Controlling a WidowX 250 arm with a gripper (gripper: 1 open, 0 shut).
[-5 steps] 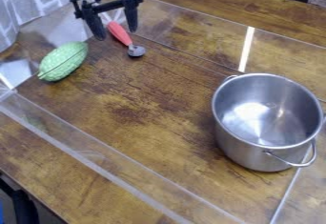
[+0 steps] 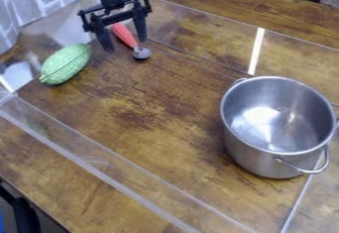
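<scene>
The black gripper (image 2: 125, 35) hangs at the top left, open, its fingers spread over a red-handled utensil (image 2: 123, 37) with a grey round end that lies on the wooden table. Left of it lies a pale green gourd-like vegetable (image 2: 66, 63). A large steel pot (image 2: 277, 134) with wire handles stands at the right. Whether the fingers touch the red handle is too small to tell.
The middle and front of the wooden table (image 2: 153, 143) are clear. Transparent strips run along its left and right sides, and a crumpled clear sheet is at the back left.
The gripper has moved slightly down over the red-handled utensil. The utensil, vegetable and pot have not visibly moved.
</scene>
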